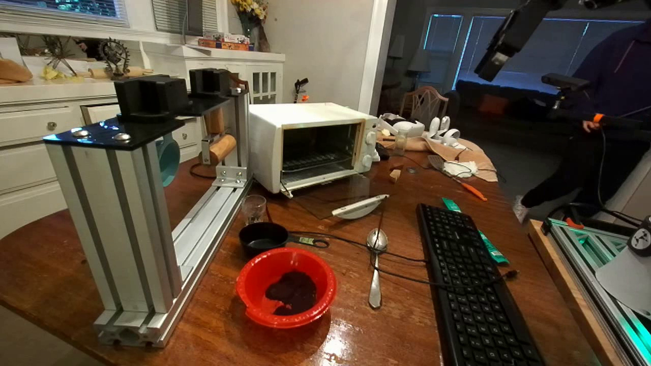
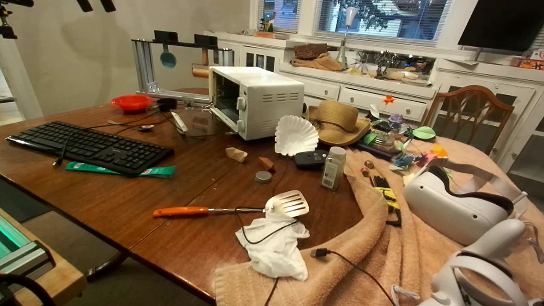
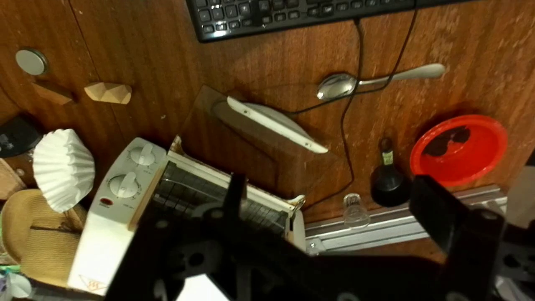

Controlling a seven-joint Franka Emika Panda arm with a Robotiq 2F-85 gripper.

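My gripper is open, its two dark fingers wide apart with nothing held between them. It hangs high above the table; in exterior view 1 part of it shows at the upper right, and exterior view 2 catches only the fingertips at the top left. Below lie a red bowl [image 1: 256, 277] with dark grounds inside, a black measuring cup [image 1: 263, 238], a clear glass [image 3: 355, 213] and a metal spoon [image 3: 336, 86]. The white toaster oven [image 1: 265, 143] has its glass door down, with the white door handle [image 3: 278, 125] lying over the table.
A black keyboard [image 1: 476, 286] and its cable cross the table near the spoon. An aluminium frame [image 1: 116, 225] stands beside the bowl. Paper filters [image 2: 296, 135], a straw hat [image 2: 334, 117], a spatula [image 2: 183, 211] and a headset [image 2: 443, 209] crowd the far end.
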